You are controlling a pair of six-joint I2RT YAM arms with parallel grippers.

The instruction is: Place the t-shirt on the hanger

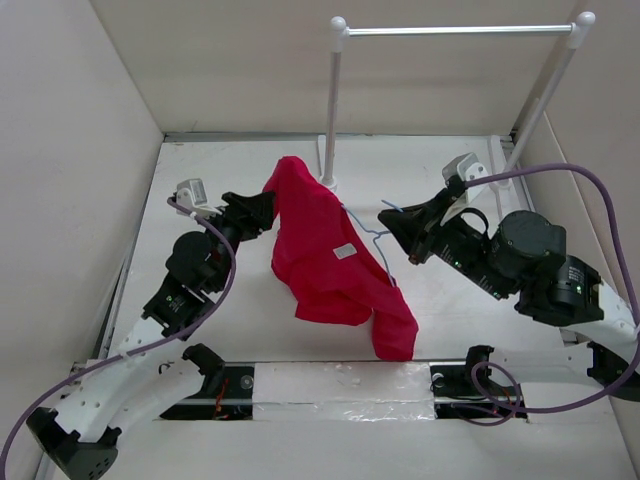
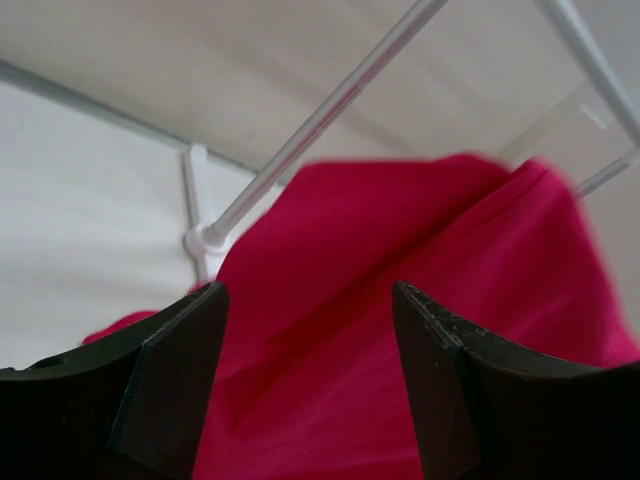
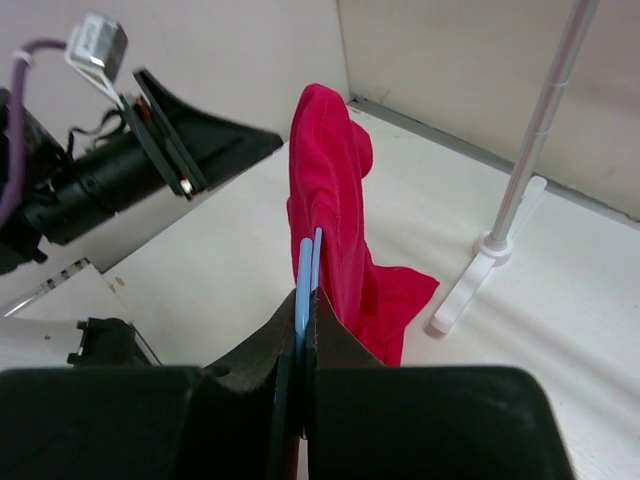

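A red T-shirt with a white label hangs from a pale blue hanger, its lower end fanned toward the front. My right gripper is shut on the hanger, whose blue wire runs between the fingers in the right wrist view. My left gripper stands open at the shirt's upper left end. In the left wrist view red cloth lies beyond its parted fingers; whether any is between them I cannot tell.
A white rack with a top bar and two posts stands at the back right. The white floor is mostly clear; walls enclose both sides and the back.
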